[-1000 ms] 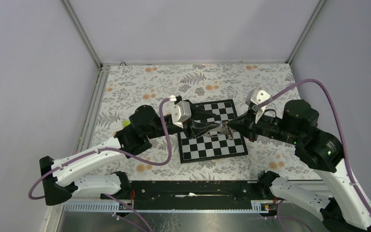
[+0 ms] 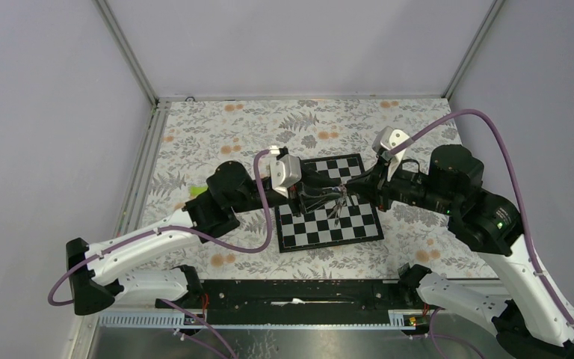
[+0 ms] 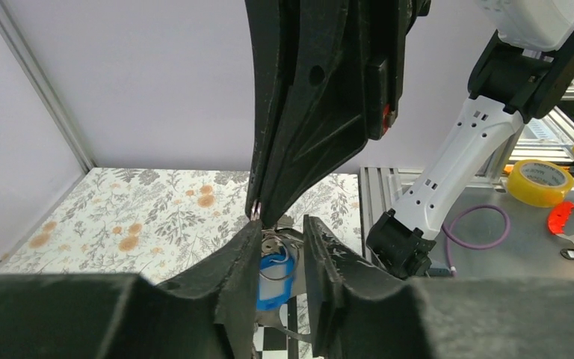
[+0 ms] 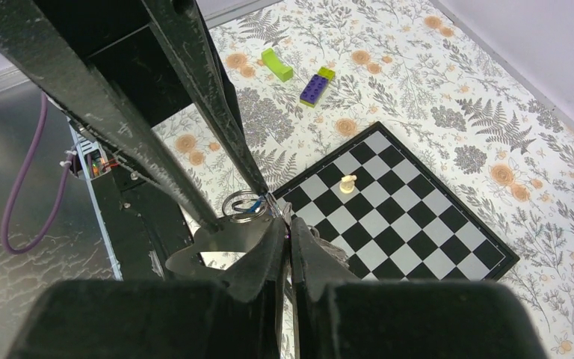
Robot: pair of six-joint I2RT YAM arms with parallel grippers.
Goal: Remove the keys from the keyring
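Over the checkered board, my right gripper [image 2: 348, 187] is shut on thin metal of the keyring [image 4: 242, 206]. The ring's loops show beside its tips in the right wrist view. Below the rings hangs a key with a blue part [image 3: 273, 283], seen between the left fingers in the left wrist view; other metal keys [image 2: 336, 212] dangle there too. My left gripper stands open, its two fingers on either side of the rings and blue key. Whether a finger touches them is unclear. A broad grey metal piece [image 4: 220, 239] lies below the left fingertips.
Beneath the arms is the black-and-white board [image 4: 411, 202], with a small cream piece [image 4: 347, 184] on it. A purple brick [image 4: 315, 89] and a green block [image 4: 276, 66] lie beyond on the floral surface, which is otherwise largely clear.
The right gripper has shifted slightly to the left. Lately the left arm has moved a little right, and the dangling keys have swung and now hang differently.
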